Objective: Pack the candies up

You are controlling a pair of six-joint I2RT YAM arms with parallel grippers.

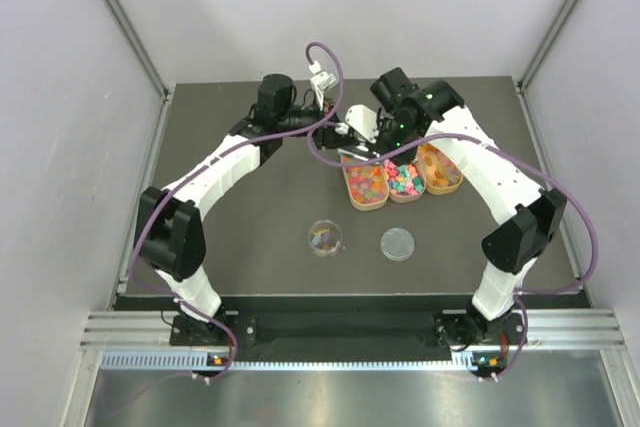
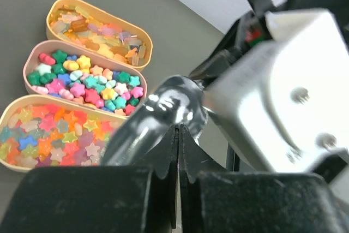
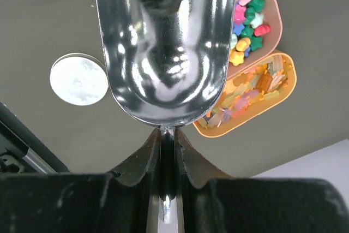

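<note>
A shiny metal scoop [image 3: 163, 80] is in my right gripper, whose fingers stand on both sides of its handle. Its bowl looks empty where it shows. In the left wrist view my left gripper is shut, nothing visible between its fingertips, with the scoop [image 2: 163, 110] just beyond them. Three candy boxes lie alongside: an orange-rimmed one of gummy pieces [image 2: 101, 34], a pink one of bright stars [image 2: 84, 80] and a pale one of translucent stars [image 2: 52, 135]. A clear jar [image 1: 325, 238] holds a few candies.
A round whitish lid [image 1: 397, 244] lies right of the jar. Both forearms meet above the boxes, close together, and partly cover them from above. The left of the grey table [image 1: 230, 247] is clear.
</note>
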